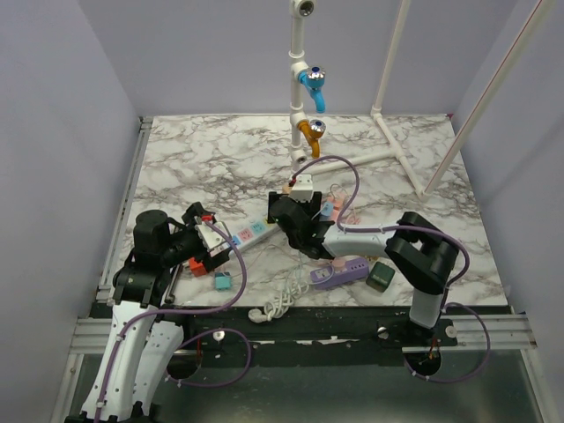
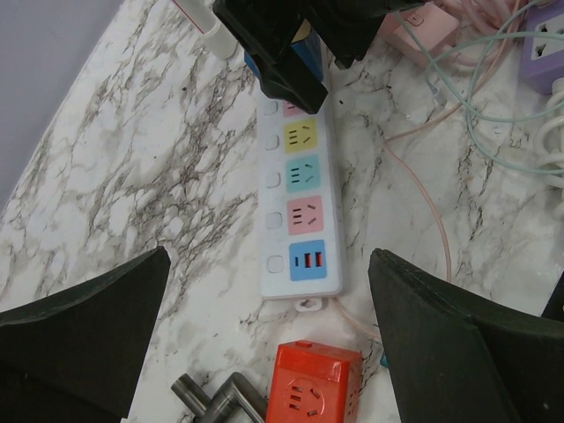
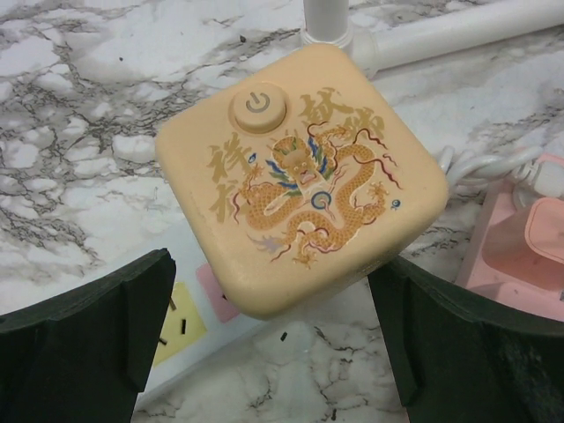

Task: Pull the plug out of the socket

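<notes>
A peach-coloured plug block [image 3: 304, 176] with a dragon picture and a round power button sits at the far end of the white power strip [image 2: 275, 203]. The strip's coloured sockets run towards the left arm. My right gripper is open, its fingers [image 3: 84, 339] standing to either side of the block's near part, with a visible gap on the left. In the left wrist view, the right fingers [image 2: 286, 75] partly hide the block, whose lower side looks blue [image 2: 304, 55]. Over the strip's near end, my left gripper stands open and empty.
A red cube socket [image 2: 308, 388] lies by the strip's near end. A pink socket [image 3: 520, 242] is right of the block, and white pipes [image 1: 297, 88] rise behind. A purple strip [image 1: 339, 273], green box [image 1: 381, 277] and coiled white cord [image 1: 284, 300] lie in front.
</notes>
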